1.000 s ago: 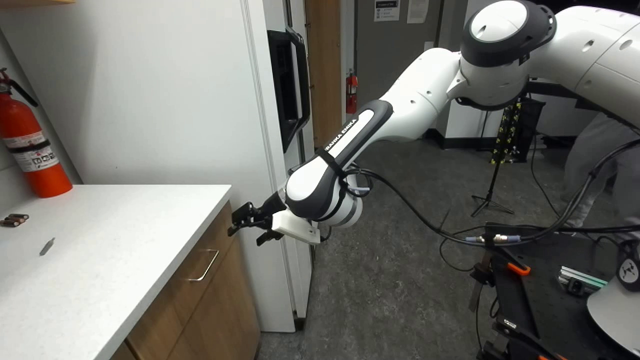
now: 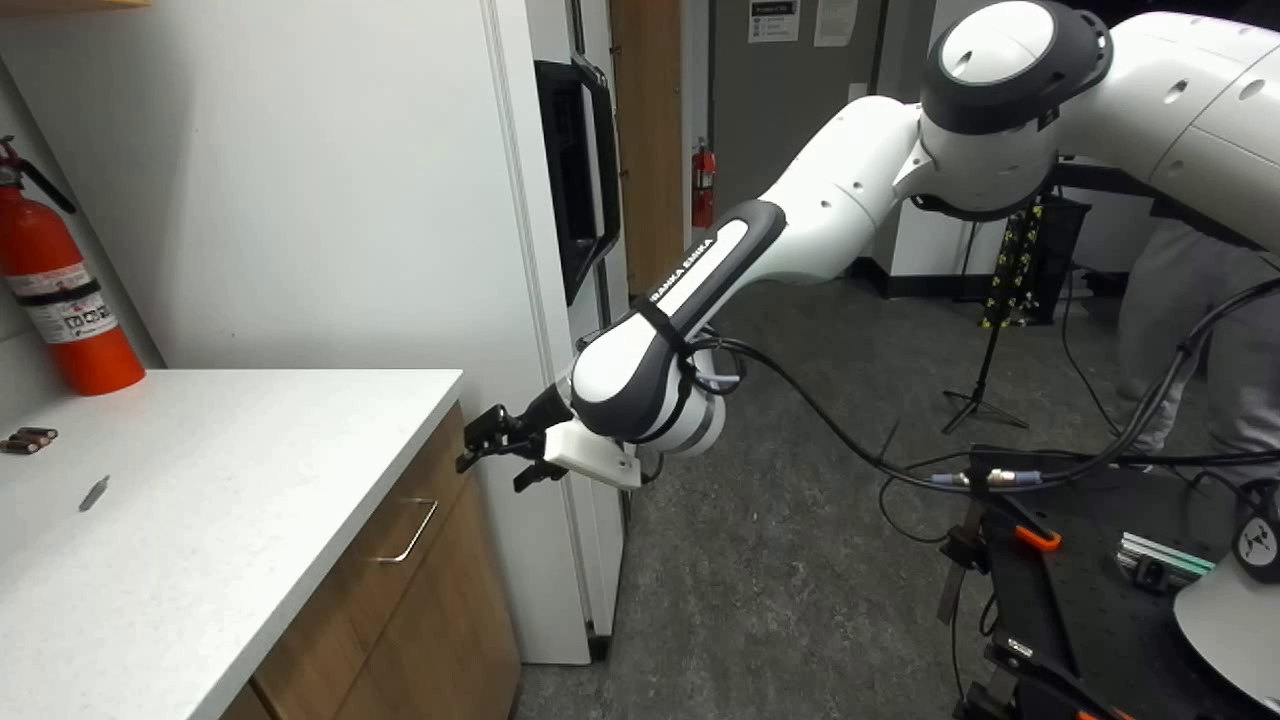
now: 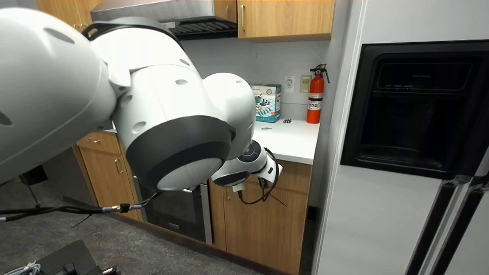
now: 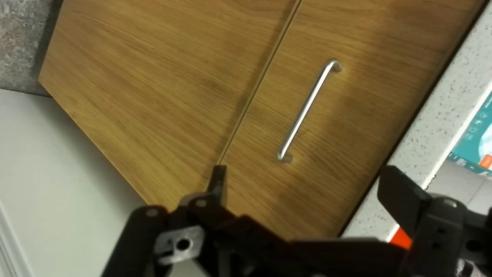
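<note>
My gripper is open, its two black fingers wide apart with nothing between them. In the wrist view a wooden drawer front (image 4: pixel 369 83) carries a silver bar handle (image 4: pixel 306 110), which lies beyond the fingertips and apart from them. The drawer is closed, flush above a wooden cabinet door (image 4: pixel 166 83). From the side, the gripper (image 2: pixel 489 462) hangs near the counter's front corner, to the right of the handle (image 2: pixel 410 532). In the second exterior view the arm hides the fingers.
The white counter (image 2: pixel 240 480) bears a fire extinguisher (image 2: pixel 66 288), several small batteries (image 2: pixel 29 440), a small grey tool (image 2: pixel 94 492) and a teal box (image 3: pixel 268 103). A white refrigerator (image 3: pixel 385 211) stands close beside the cabinet. Open floor (image 2: pixel 768 576) lies behind the gripper.
The arm and gripper have not visibly moved, nor has the drawer. Only a person's legs at the right edge have shifted.
</note>
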